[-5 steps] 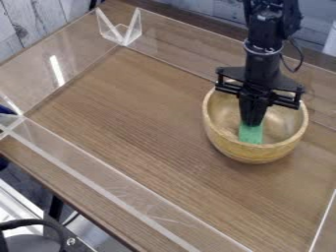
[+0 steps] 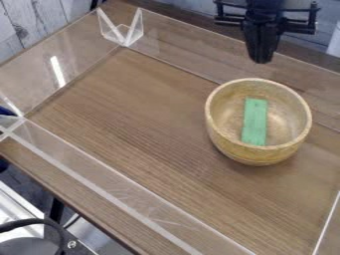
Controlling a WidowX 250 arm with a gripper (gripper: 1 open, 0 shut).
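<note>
A round wooden bowl [image 2: 228,143] sits on the right half of the wooden surface, with a green rectangular object [image 2: 255,121] lying inside it. My dark gripper [image 2: 261,53] is above and behind the bowl at the top of the view, clear of it, shut with nothing seen between its fingers.
Clear plastic walls edge the wooden surface, with an angled clear piece [image 2: 121,27] at the upper left. The middle and left of the surface are bare. A black cable lies at the lower left corner, outside the surface.
My gripper has risen out of the bowl and moved back toward the top of the view. The green object stays in the bowl, now fully visible.
</note>
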